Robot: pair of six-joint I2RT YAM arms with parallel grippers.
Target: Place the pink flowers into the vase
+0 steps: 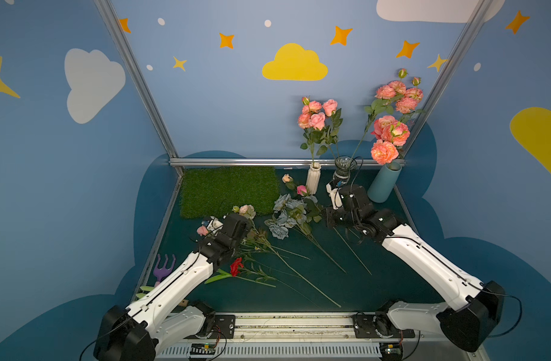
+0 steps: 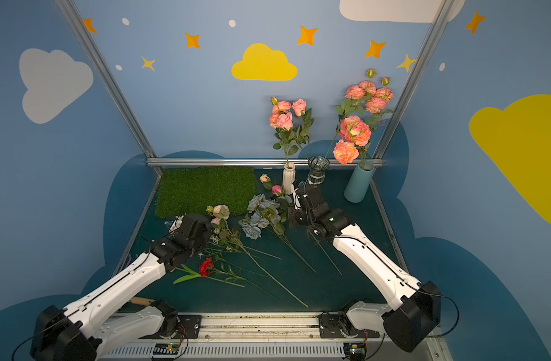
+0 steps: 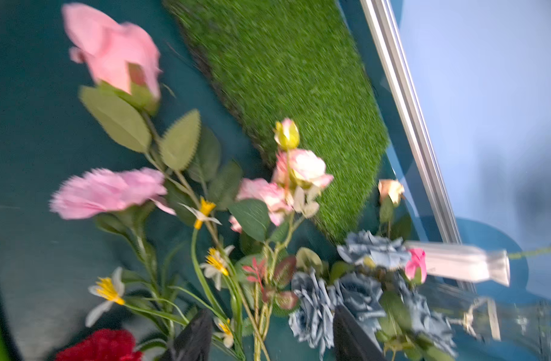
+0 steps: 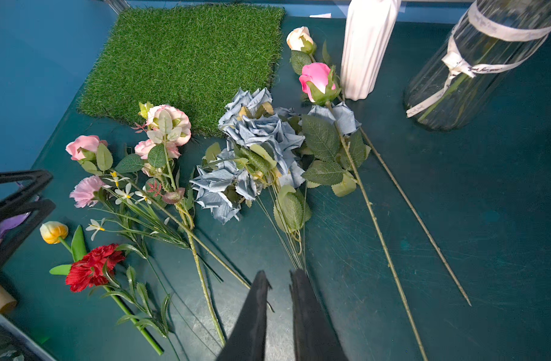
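A pink rose (image 3: 113, 51), a pink carnation (image 3: 107, 192) and a pale pink rose spray (image 3: 299, 168) lie on the table at left. My left gripper is open; stems show between its fingers in the left wrist view, not gripped. A bright pink rose (image 4: 316, 78) lies by the white vase (image 4: 368, 48). Over the table's right half, my right gripper is partly open, a narrow empty gap between its tips. The glass vase (image 1: 346, 163) and blue vase (image 1: 384, 183) stand at the back, holding tall pink flowers, as does the white vase.
Blue-grey flowers (image 4: 257, 144) lie mid-table between the grippers. A red flower (image 4: 94, 267) and a yellow tulip (image 4: 54, 231) lie front left. The grass mat (image 1: 230, 189) fills the back left. Bare table (image 1: 396, 282) shows at the front right.
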